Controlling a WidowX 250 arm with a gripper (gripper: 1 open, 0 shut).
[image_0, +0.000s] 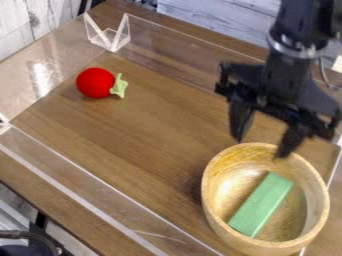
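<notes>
A wooden bowl (214, 200) sits at the lower right, holding a green block (261, 205). Above it my black gripper (265, 130) is blurred, its fingers hanging spread over the bowl's back rim, with no object visible between them. A red round object with a green top, like a tomato (96, 83), lies at the upper left of the wooden table (120, 150), well apart from the bowl and gripper.
A small clear plastic piece (110, 32) stands near the back left edge. The middle and front left of the table are clear. The table's edge runs along the lower left.
</notes>
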